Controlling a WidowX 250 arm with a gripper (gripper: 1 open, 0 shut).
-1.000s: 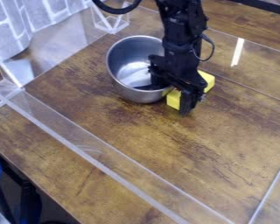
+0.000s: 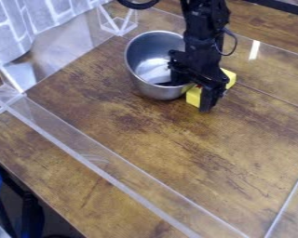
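Observation:
A steel bowl (image 2: pixel 152 58) stands on the wooden table (image 2: pixel 152 158) at the upper middle. A yellow object (image 2: pixel 196 98) lies against its right side, partly hidden under the black gripper (image 2: pixel 197 88), which hangs down over the bowl's right rim with its fingers on or beside the yellow object. Whether the fingers are open or shut on it cannot be made out.
Clear plastic strips or walls border the work area at left and right. A crumpled pale cloth (image 2: pixel 33 33) is at the upper left. The front and right of the wooden surface are bare.
The bowl has shifted slightly to the right. The gripper has moved a little, still over the bowl's right side and the yellow object.

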